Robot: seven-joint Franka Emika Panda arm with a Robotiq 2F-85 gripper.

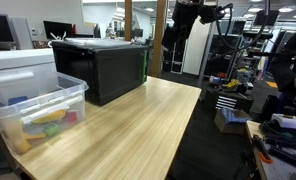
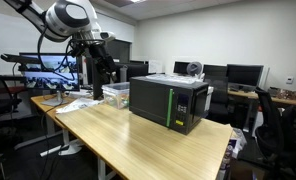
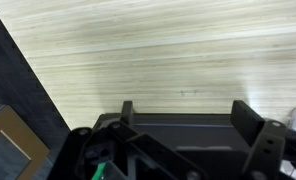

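In the wrist view my gripper is open, its two dark fingers spread wide with nothing between them. Below it is the bare wooden tabletop [image 3: 178, 65], and a dark flat surface lies across the bottom of that view. The arm holds the gripper [image 2: 108, 72] high above the table in exterior view 2. A black microwave [image 1: 103, 72] with a green strip along its front edge stands on the table, its door shut as far as I can see.
A clear plastic bin [image 1: 56, 103] with several colourful items sits beside the microwave. The wooden table [image 2: 148, 145] is bare in front of both. Behind, white papers [image 2: 78, 104] lie near the monitors. A cardboard box [image 3: 16, 130] is below the table edge.
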